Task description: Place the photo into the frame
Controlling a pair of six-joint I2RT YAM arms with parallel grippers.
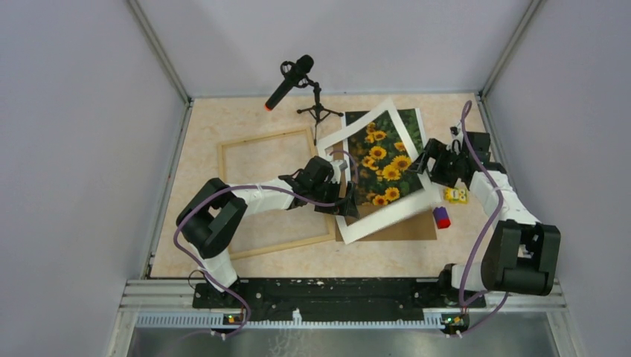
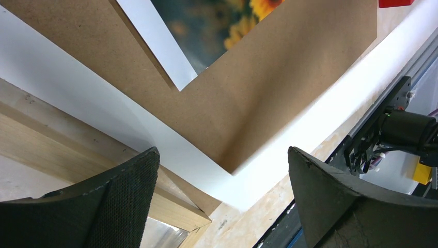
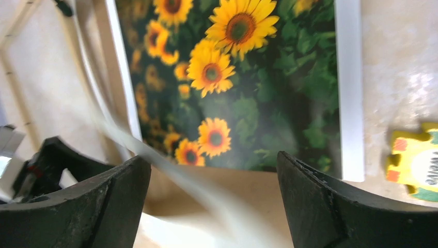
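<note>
The sunflower photo (image 1: 383, 167) lies on a brown backing board (image 1: 402, 230), reaching past its far edge. Over them is a white paper mat (image 1: 387, 216), a hollow border; its right part arches upward, blurred in the right wrist view. The empty wooden frame (image 1: 283, 245) lies flat at left. My left gripper is open just above the mat's near left corner, beside the frame's corner. On the right, my right gripper stands open above the photo's near right part, with nothing gripped; the mat's blurred strip (image 3: 175, 175) passes beneath it.
A black microphone on a small tripod (image 1: 317, 111) stands behind the frame. Right of the board lie a red and purple block (image 1: 441, 218) and a yellow puzzle-like piece (image 1: 455, 195). The table's left margin is clear.
</note>
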